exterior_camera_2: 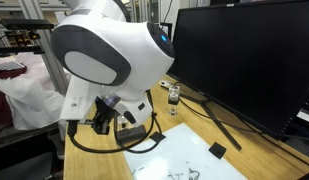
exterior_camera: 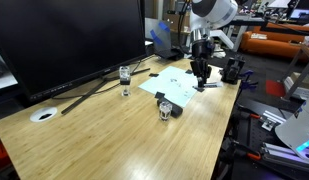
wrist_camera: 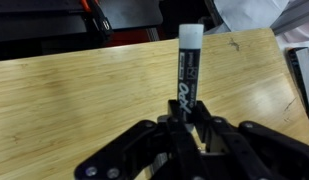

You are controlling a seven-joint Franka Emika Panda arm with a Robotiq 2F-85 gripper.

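In the wrist view a marker point(wrist_camera: 188, 70) with a white end and a dark printed label stands out from between the black fingers of my gripper. The gripper is shut on it. Exterior view 1 has the gripper point(exterior_camera: 201, 82) above the right part of the table, near the edge of a white sheet point(exterior_camera: 174, 82); the marker is too small to make out there. From exterior view 2, the arm's white body hides most of the gripper. The white sheet point(exterior_camera_2: 184, 158) lies in front of it, with dark marks on it.
A clear glass cup point(exterior_camera: 165, 112) stands beside a dark object point(exterior_camera: 169, 101) at the sheet's near edge. Another clear container point(exterior_camera: 125, 82) is near the monitor point(exterior_camera: 69, 45). Bare wooden table point(exterior_camera: 94, 135) stretches out on the left.
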